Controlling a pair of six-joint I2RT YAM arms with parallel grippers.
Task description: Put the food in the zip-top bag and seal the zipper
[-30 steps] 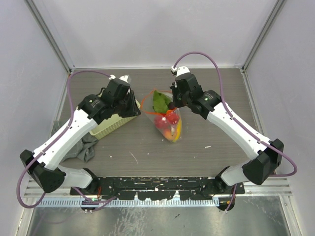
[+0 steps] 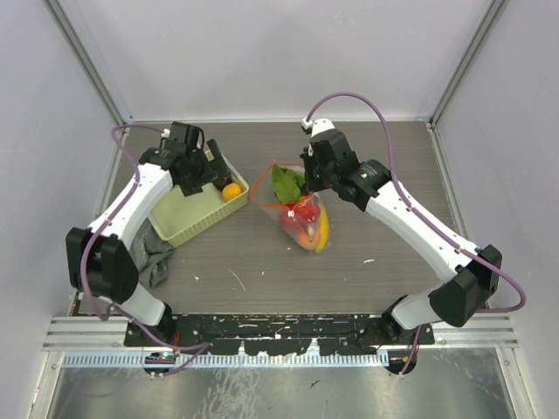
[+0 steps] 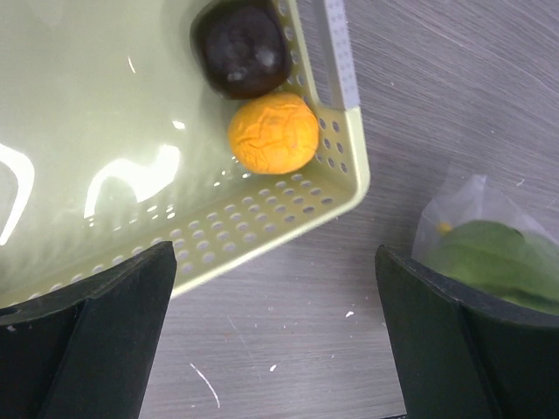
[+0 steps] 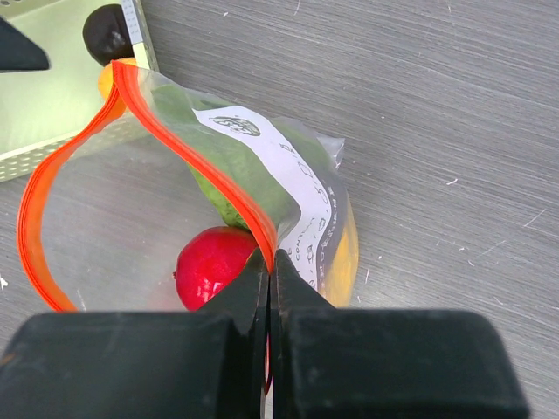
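A clear zip top bag (image 2: 300,220) with an orange rim stands open-mouthed right of centre, holding green, red and yellow food. My right gripper is shut on the bag's orange rim (image 4: 188,153); inside, a red fruit (image 4: 212,264) shows in the right wrist view. Over the pale green basket (image 2: 182,229) hangs my left gripper, its fingers wide apart and empty. In that basket an orange fruit (image 3: 274,133) and a dark round fruit (image 3: 240,48) lie together by the right wall, apart from the left fingers.
A grey cloth (image 2: 152,255) lies beside the basket at the left. The tabletop (image 2: 262,279) in front of the bag is bare, as is the area to its right (image 2: 410,205). White walls close in the workspace.
My left gripper has moved left and back, from beside the bag to over the basket. The right arm has stayed in place with the bag rim.
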